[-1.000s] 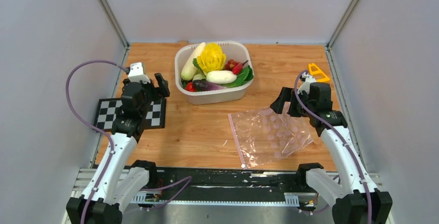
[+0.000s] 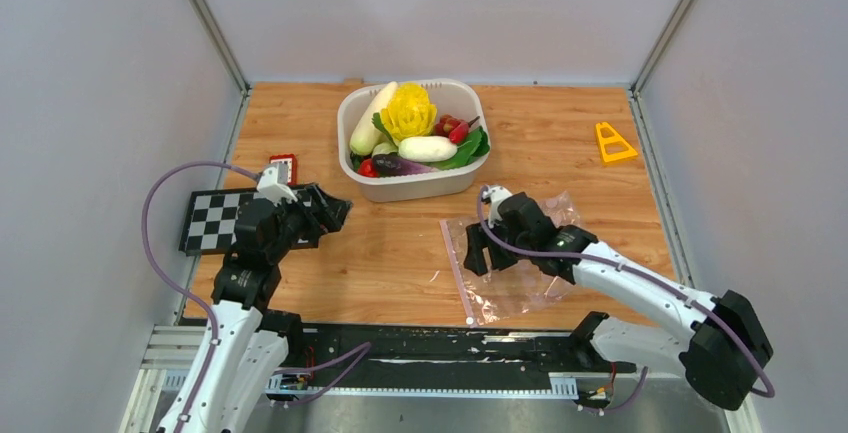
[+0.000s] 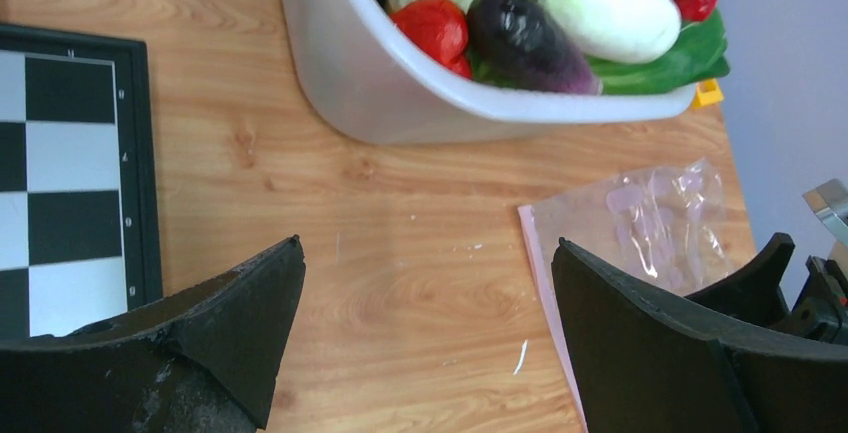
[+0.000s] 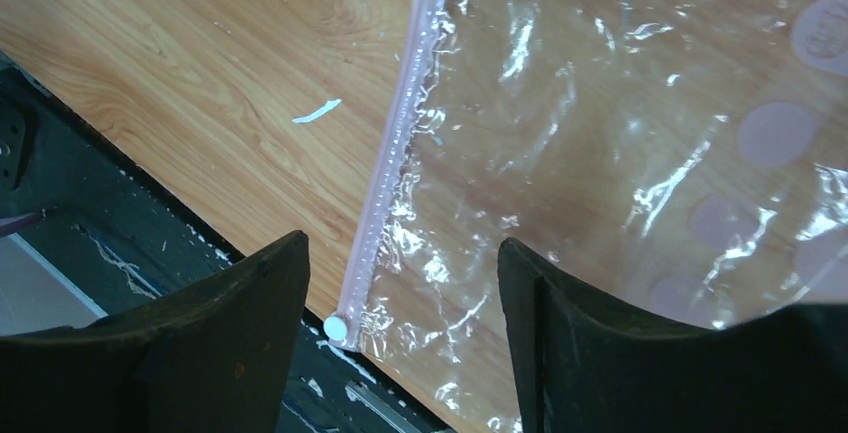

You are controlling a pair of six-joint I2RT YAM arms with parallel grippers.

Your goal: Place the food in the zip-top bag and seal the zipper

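Note:
A white tub [image 2: 413, 188] full of vegetables stands at the back middle. The clear zip top bag [image 2: 524, 297] lies flat on the table at right, its pink zipper strip [image 4: 393, 148] running along its left side. My right gripper [image 2: 480, 261] hangs low over the bag near that strip, its fingers apart with nothing seen between them; in the right wrist view they straddle the strip's slider end [image 4: 335, 327] from above. My left gripper [image 2: 333, 215] is open and empty, above the table between the checkerboard and the bag, below the tub.
A checkerboard [image 2: 210, 223] lies at left with a small red object [image 2: 281, 161] behind it. A yellow triangular piece [image 2: 614, 152] is at the back right. The wooden table [image 2: 390, 263] is clear in the middle; a black rail runs along its front edge.
My right gripper has moved left and forward, lower over the bag's zipper side. My left gripper has come forward and right, turning toward the middle.

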